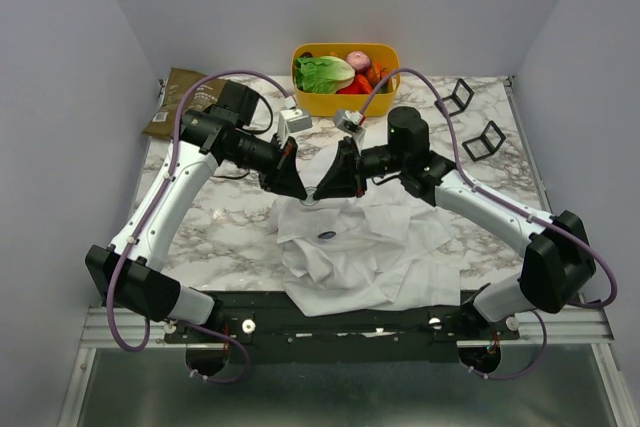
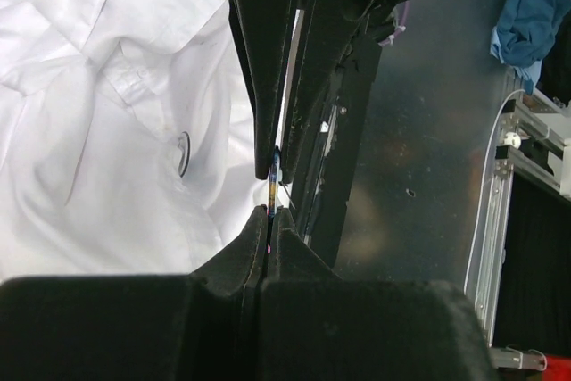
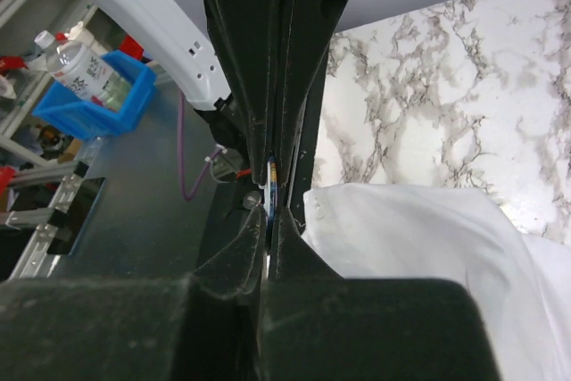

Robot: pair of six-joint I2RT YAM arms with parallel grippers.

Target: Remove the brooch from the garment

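A small round pale disc, seemingly the brooch (image 1: 310, 198), sits between the facing fingertips of both arms in the top view. Edge-on, it shows as a thin colored strip in the left wrist view, where my left gripper is shut on it. From the opposite side my right gripper has its narrowly spaced fingertips around the disc's other edge; whether they press on it cannot be seen. Below lies the white garment (image 1: 350, 282), wrinkled. On it rests a dark oval piece (image 2: 184, 154) that I cannot identify. Contact between disc and cloth is unclear.
A yellow bin (image 1: 318, 104) of vegetables stands at the back. Two black frames (image 1: 486, 141) lie at the right, and a brown bag (image 1: 180, 102) is at the back left. Bare marble tabletop (image 1: 215, 257) shows left of the cloth.
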